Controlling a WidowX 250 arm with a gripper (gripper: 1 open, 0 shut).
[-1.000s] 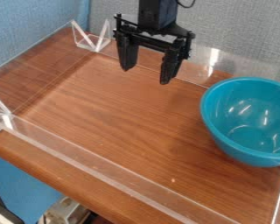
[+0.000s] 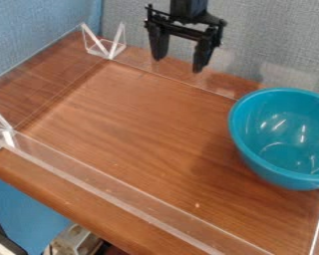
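My black gripper (image 2: pixel 179 52) hangs at the top middle, near the back wall, open with nothing between its fingers. A large teal bowl (image 2: pixel 279 137) rests at the right side of the wooden table, apart from the gripper.
Clear plastic brackets (image 2: pixel 104 47) stand at the back left corner and at the left edge. Clear strips run along the table's edges. The middle of the table is bare. A blue surface and some hardware show below the front left edge.
My gripper has moved up and back, away from the table's middle, and appears smaller now. The bowl has not moved.
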